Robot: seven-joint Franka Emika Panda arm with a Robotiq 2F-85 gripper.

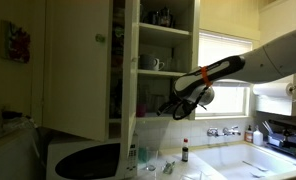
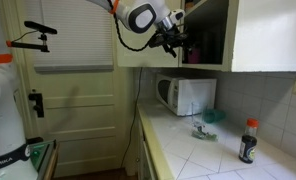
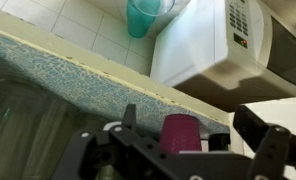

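My gripper [image 1: 171, 110] is at the bottom shelf of the open cupboard, its fingers spread. In the wrist view the gripper has nothing between its fingertips. A dark red cup [image 3: 181, 133] appears beyond the fingers, partly covered by the gripper body. Clear glass [image 3: 28, 130] fills the lower left of that view. From the other side, the gripper [image 2: 176, 46] shows near the cupboard [image 2: 210, 45] opening. The red cup [image 1: 141, 107] stands toward the left of the bottom shelf.
Above are shelves with a mug [image 1: 158, 65] and other dishes. The cupboard door [image 1: 128, 75] stands open. Below, the white counter [image 2: 193, 152] holds a dark bottle with a red cap [image 2: 249, 141], a greenish glass [image 2: 209, 117] and a microwave [image 2: 186, 93].
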